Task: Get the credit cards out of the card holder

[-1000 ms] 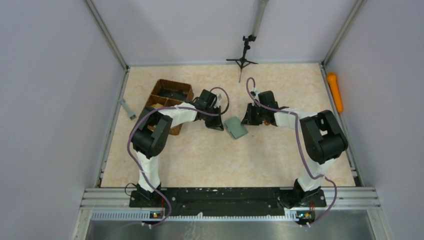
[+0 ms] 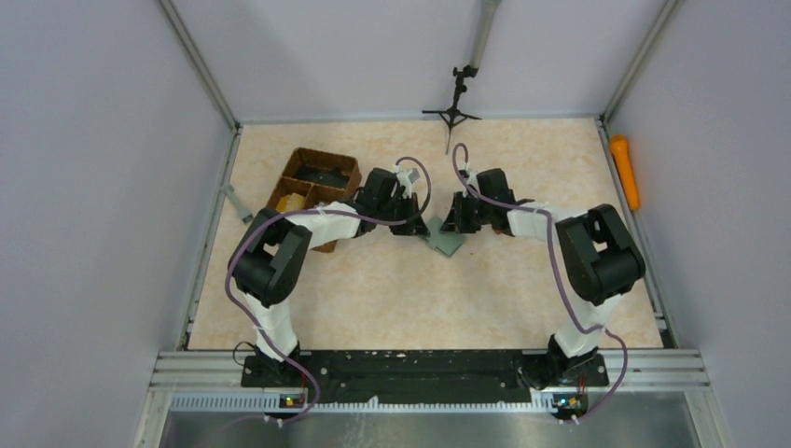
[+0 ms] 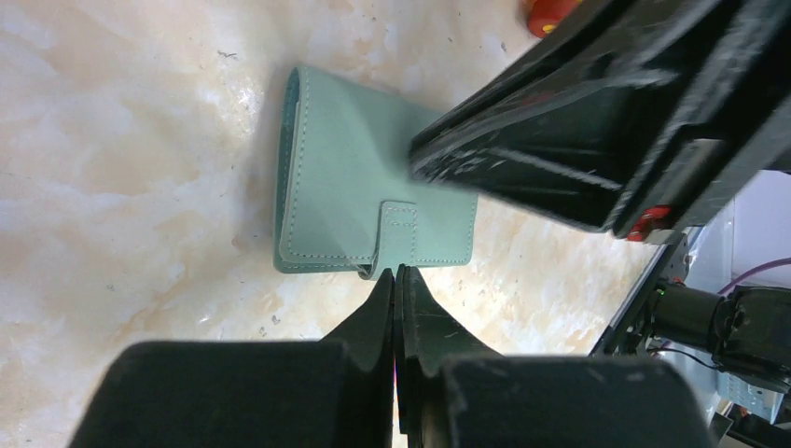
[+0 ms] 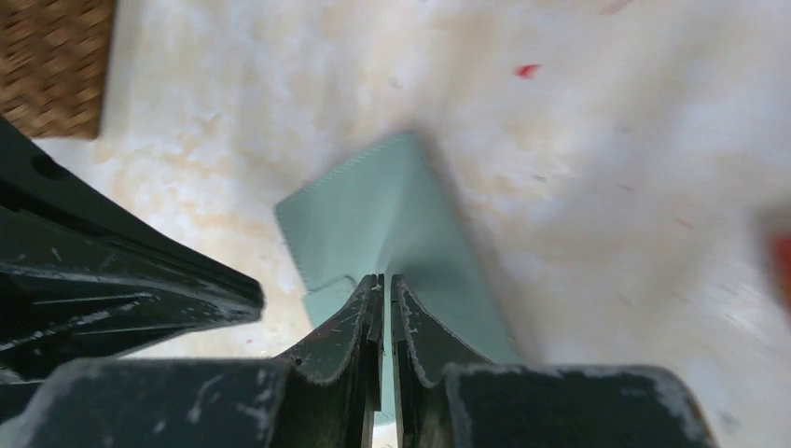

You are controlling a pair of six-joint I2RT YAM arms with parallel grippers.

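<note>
A sage-green card holder (image 2: pixel 448 242) lies folded on the table between my two grippers. In the left wrist view, its stitched closing strap (image 3: pixel 399 224) runs to the near edge and curls round it. No cards show. My left gripper is shut, its tips overlapping the strap's end in that view; whether they touch it I cannot tell. From the other side, my right gripper is above the holder, shut apart from a thin slit, with nothing seen between its fingers. The right arm's dark fingers (image 3: pixel 522 149) cover the holder's far corner in the left wrist view.
A brown woven divided box (image 2: pixel 322 163) stands close behind the left arm. Something red (image 3: pixel 550 14) sits beyond the holder, near the right gripper. Table space in front (image 2: pixel 401 303) is bare.
Both grippers have come closer to the card holder from opposite sides. Most recently the left gripper swung slightly away from the front edge. The holder has shifted a little to the right.
</note>
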